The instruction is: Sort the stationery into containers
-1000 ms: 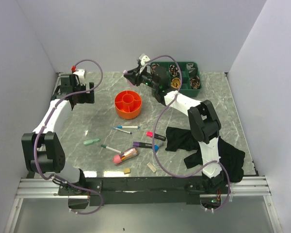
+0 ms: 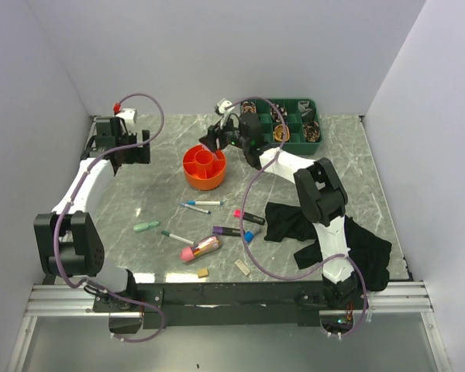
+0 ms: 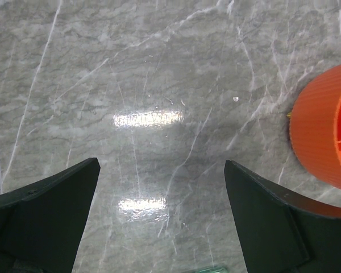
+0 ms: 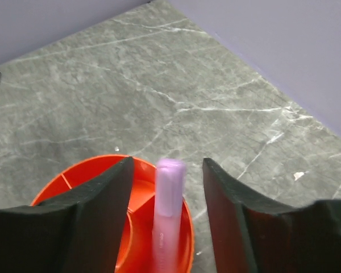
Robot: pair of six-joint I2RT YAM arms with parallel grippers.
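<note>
A round orange container [image 2: 204,183] with inner dividers stands on the marble table. Over its back rim is my right gripper [image 2: 208,142], its fingers [image 4: 123,177] spread apart. In the right wrist view a blurred pink highlighter [image 4: 169,205] stands upright in the gap, clear of both fingers, above or partly inside the orange container; how deep I cannot tell. My left gripper hangs open and empty over bare table, left of the container. Scattered in front lie a blue-capped marker [image 2: 205,203], a green marker [image 2: 146,226], a purple marker [image 2: 226,231] and a pink-capped black marker [image 2: 249,217].
A green compartment tray [image 2: 315,149] holding small items stands at the back right. Black cloth [image 2: 291,222] covers the right front. A pink-ended pencil case [image 2: 200,248], an eraser [image 2: 242,267] and a yellow block [image 2: 202,273] lie near the front edge.
My right gripper has come down toward the orange container and opened. The pink highlighter, earlier held between its fingers, is now loose and lower. The left arm has barely moved.
</note>
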